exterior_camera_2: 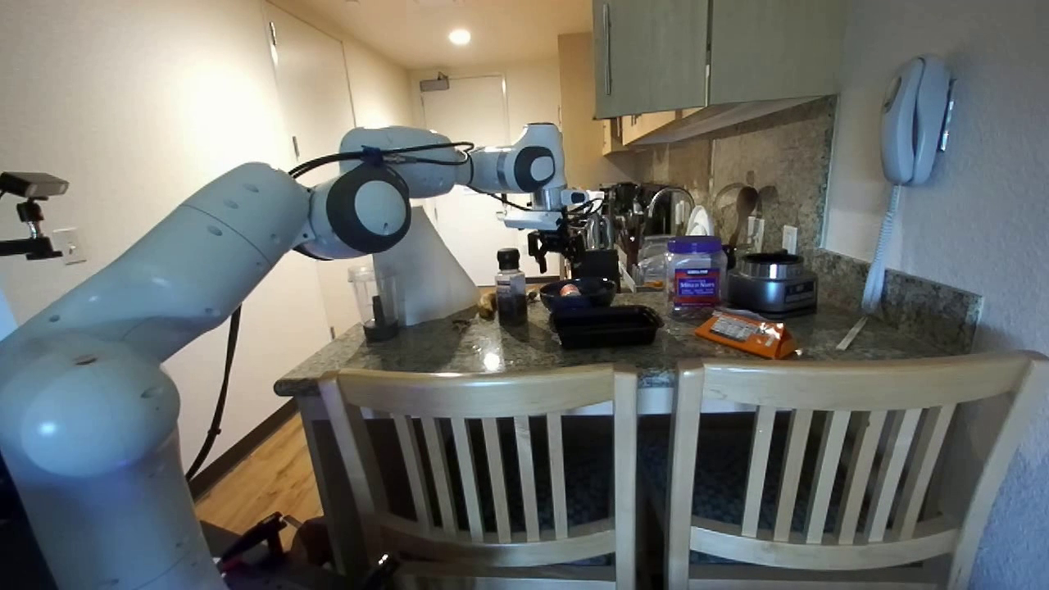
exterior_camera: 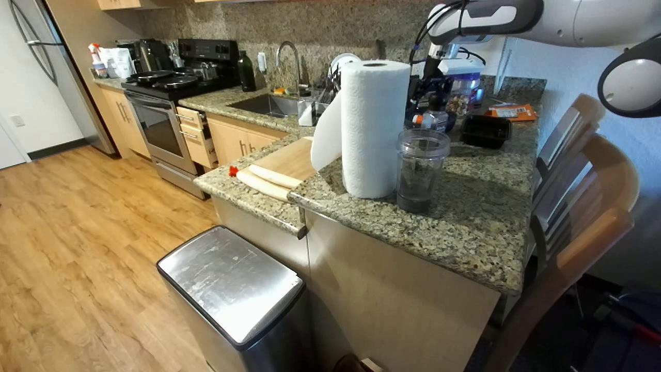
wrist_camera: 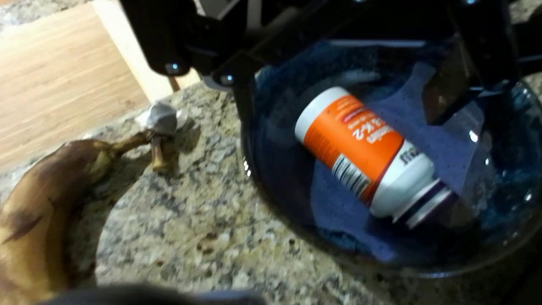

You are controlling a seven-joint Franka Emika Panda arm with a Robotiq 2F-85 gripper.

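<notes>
A white bottle with an orange label (wrist_camera: 350,147) lies on its side in a dark blue glass bowl (wrist_camera: 284,203), its purple-banded cap toward the lower right. A purplish sheet or patch (wrist_camera: 330,203) is under it. My gripper is over the bowl, its black fingers (wrist_camera: 244,101) wide apart on either side of the bottle in the wrist view. No contact with the bottle shows. Exterior view 2 has the gripper (exterior_camera_2: 552,251) above the counter, near the bowl (exterior_camera_2: 578,293).
A banana (wrist_camera: 40,203) lies left of the bowl. Around the bowl stand a black-lidded shaker (exterior_camera_2: 510,290), a black tray (exterior_camera_2: 605,326), a nut jar (exterior_camera_2: 695,275) and an orange packet (exterior_camera_2: 744,333). A paper towel roll (exterior_camera: 375,130) and clear cup (exterior_camera: 421,170) occupy the counter's near end.
</notes>
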